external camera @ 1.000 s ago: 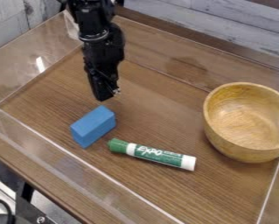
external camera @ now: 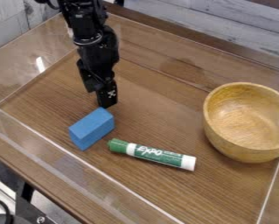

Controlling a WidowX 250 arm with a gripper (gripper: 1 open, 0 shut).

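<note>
My black gripper (external camera: pixel 97 91) hangs low over the wooden table at left of centre, its fingers open, just behind a blue block (external camera: pixel 93 129). Whether the fingertips touch the table I cannot tell. A green and white EXPO marker (external camera: pixel 152 156) lies in front, to the right of the block.
A large yellow bowl (external camera: pixel 244 122) stands on the right. The wooden table (external camera: pixel 165 79) is clear at the back and centre. A white wall runs along the back right.
My gripper has moved down and slightly left, toward the table behind the blue block. The block has shifted slightly to the front left; the marker and bowl are unmoved.
</note>
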